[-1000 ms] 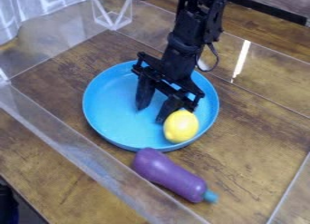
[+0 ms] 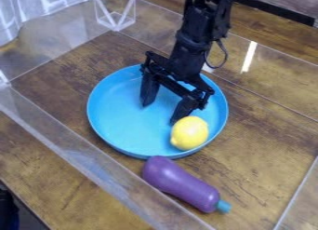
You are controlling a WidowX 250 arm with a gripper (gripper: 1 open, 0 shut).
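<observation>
A black robot arm reaches down from the top of the view to my gripper (image 2: 174,85), which stands open over the blue plate (image 2: 118,117), its black fingers spread toward the left and the right of the plate. A yellow object (image 2: 191,133), round like a lemon, lies on the right front of the plate, just below the right finger. A purple eggplant-like object (image 2: 178,180) with a teal tip lies on the wooden table in front of the plate. The fingertips are dark and hard to make out exactly.
The wooden table (image 2: 261,131) is clear to the right of the plate and at the upper left. A pale translucent edge runs along the lower left, and another pale structure stands at the top left corner.
The yellow object has shifted slightly to the right, along with the plate. The arm's upper part has shifted a little.
</observation>
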